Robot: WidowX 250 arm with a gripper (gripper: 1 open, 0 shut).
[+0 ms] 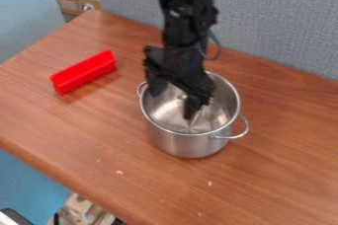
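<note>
A steel pot (185,140) with two wire handles stands on the wooden table. The black gripper (179,96) is down at the pot's mouth, its fingers open and reaching inside over the back half. Whether anything lies at the pot's bottom beneath the fingers is hard to tell. A red block (83,71) lies on the table to the left of the pot.
The table (264,189) is clear to the right and in front of the pot. A grey padded wall (278,22) runs along the back. The table's left edge drops to a blue surface.
</note>
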